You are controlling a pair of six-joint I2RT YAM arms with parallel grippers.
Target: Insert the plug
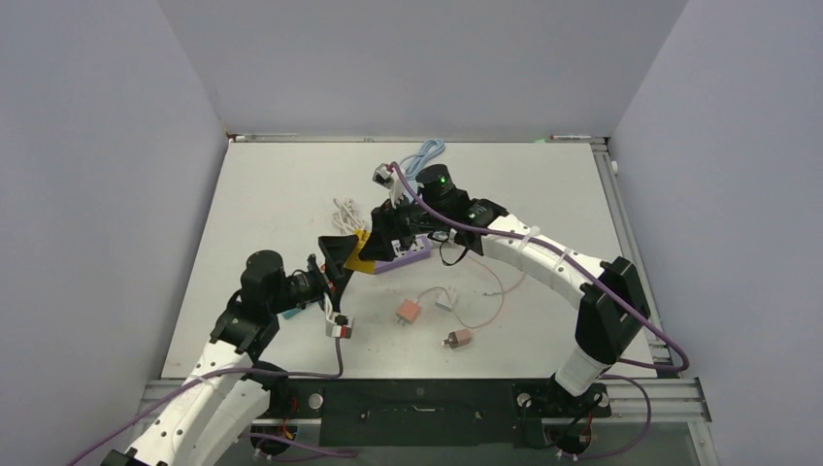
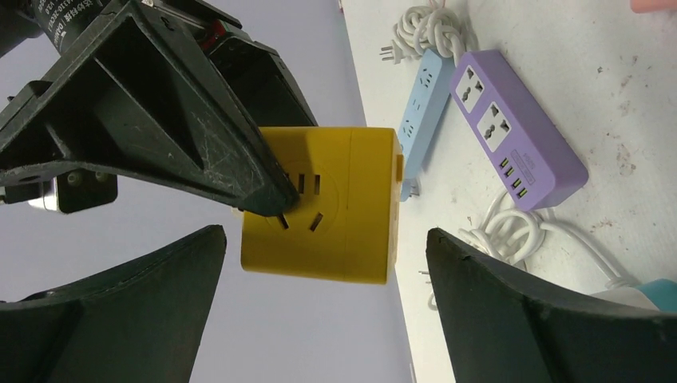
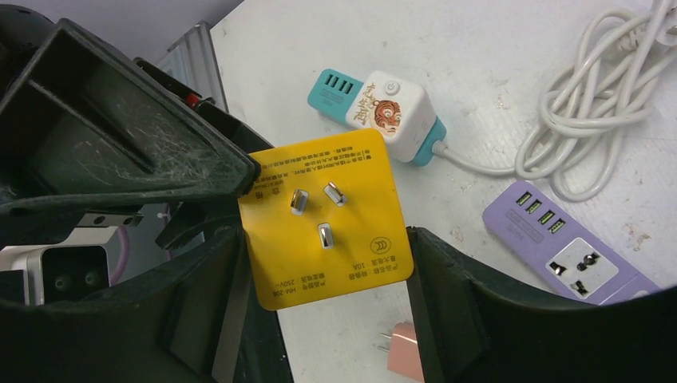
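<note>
A yellow plug adapter (image 1: 358, 254) is held in the air by my right gripper (image 1: 378, 238), which is shut on it. In the right wrist view the adapter (image 3: 327, 263) shows a face with three metal prongs; in the left wrist view its other face (image 2: 351, 207) shows socket slots. My left gripper has its fingers spread on either side of the adapter, apparently open, close around it from the left in the top view.
Below lie a purple power strip (image 2: 519, 136), a blue strip (image 2: 423, 96), a white-teal cube strip (image 3: 391, 112) with coiled cable, and several small chargers, including a pink one (image 1: 409, 311). The table's back corners are clear.
</note>
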